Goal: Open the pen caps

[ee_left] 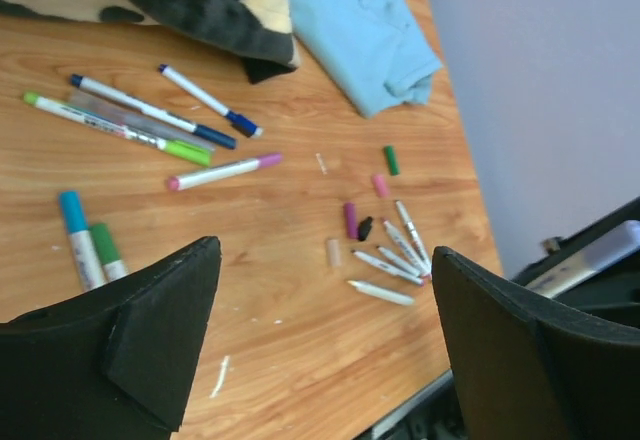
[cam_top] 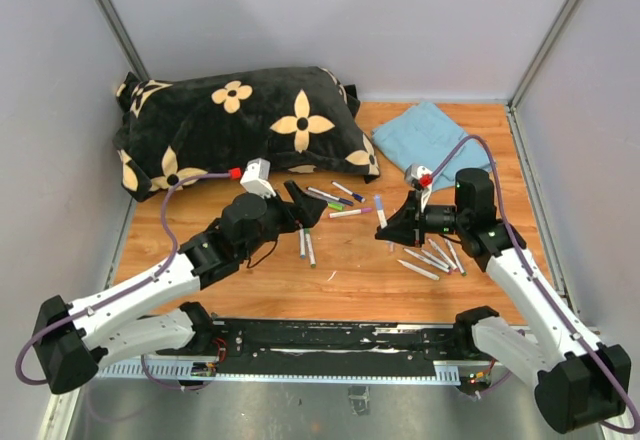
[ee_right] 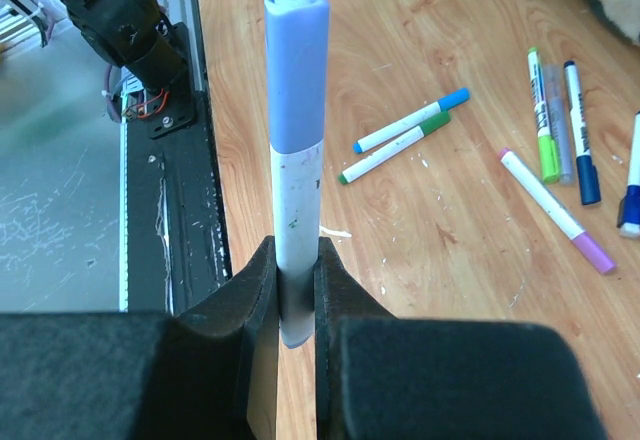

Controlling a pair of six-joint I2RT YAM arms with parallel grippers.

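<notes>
My right gripper is shut on a marker (ee_right: 296, 110) with a light-blue cap, held upright. My left gripper (cam_top: 304, 198) hovers left of it, its fingers parted, nothing visible between them. On the table lie capped markers: pink (ee_right: 545, 200), light green (ee_right: 543, 115), dark blue (ee_right: 580, 135), cyan (ee_left: 80, 240) and green (ee_left: 106, 257). Several uncapped pens (ee_left: 380, 290) lie at the right, near loose caps (ee_left: 350, 220).
A dark flowered cushion (cam_top: 250, 125) fills the back left. A folded blue cloth (cam_top: 430, 140) lies back right. The front middle of the wooden table (cam_top: 350, 290) is mostly clear.
</notes>
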